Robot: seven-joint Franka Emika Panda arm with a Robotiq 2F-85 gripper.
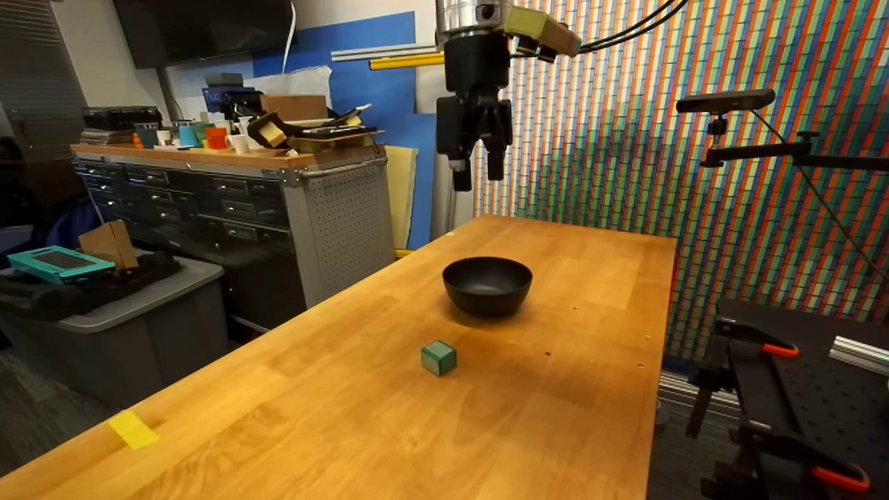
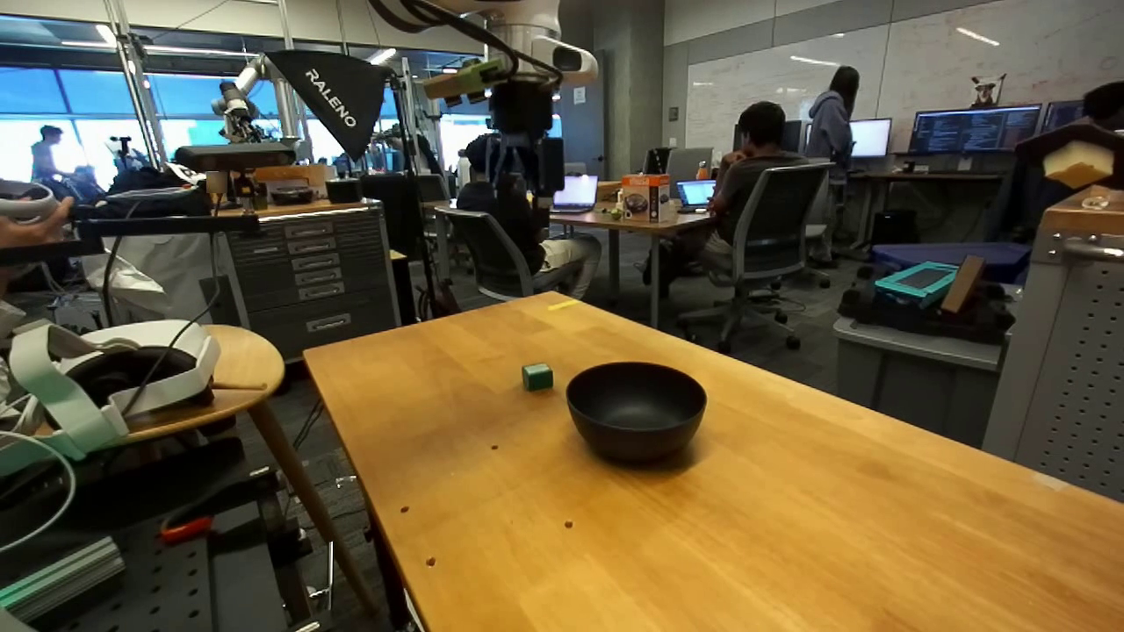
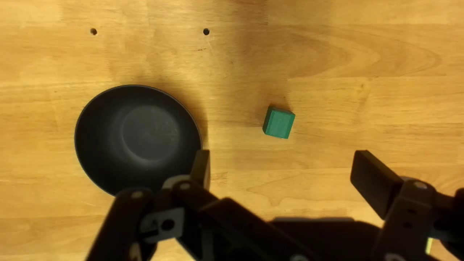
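A small green cube (image 1: 438, 357) lies on the wooden table, apart from a round black bowl (image 1: 487, 287). The bowl is upright, and its inside looks empty in the wrist view, though one finger covers part of its rim. In that view the cube (image 3: 279, 123) is to the right of the bowl (image 3: 138, 139). High over the table hangs my gripper (image 1: 478, 176), well clear of both things. Its fingers are spread wide in the wrist view, with only bare table showing between the tips of the open gripper.
The wooden table (image 2: 822, 495) is otherwise clear, apart from a few small holes and a strip of yellow tape (image 1: 133, 429) by its edge. A camera on a black arm (image 1: 725, 101) stands off the table's side. A grey drawer cabinet (image 1: 346, 217) stands beyond the other edge.
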